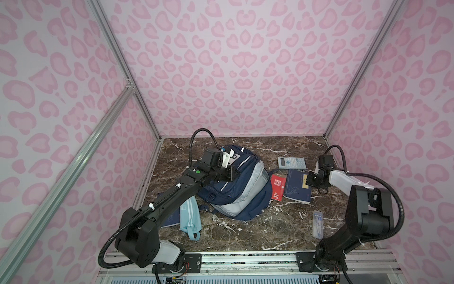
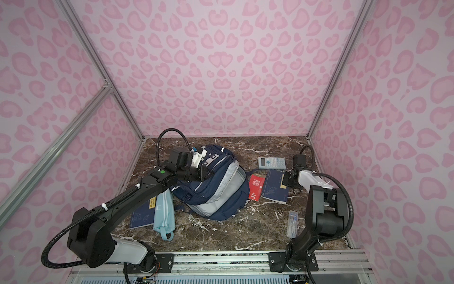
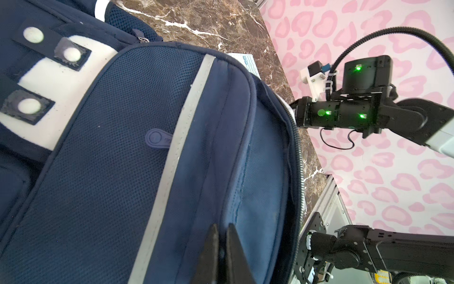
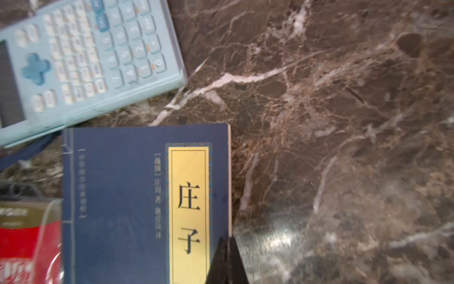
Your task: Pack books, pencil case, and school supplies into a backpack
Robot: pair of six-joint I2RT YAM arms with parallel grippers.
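The navy and grey backpack (image 1: 241, 189) lies mid-table. My left gripper is shut on the edge of its top flap, beside the unzipped opening (image 3: 295, 189). On the right, a dark blue book with a yellow title label lies flat. My right gripper is shut with nothing between its fingers, right at the book's right edge, with the book outside the fingers. A light blue calculator (image 4: 94, 61) lies behind the book and a red packet (image 1: 278, 187) to its left. The light blue pencil case (image 1: 190, 217) rests left of the backpack.
Another blue book (image 2: 143, 216) lies partly under the left arm, by the pencil case. A clear slim case (image 1: 317, 224) sits at the front right. Bare marble table (image 1: 264, 232) is free in front of the backpack.
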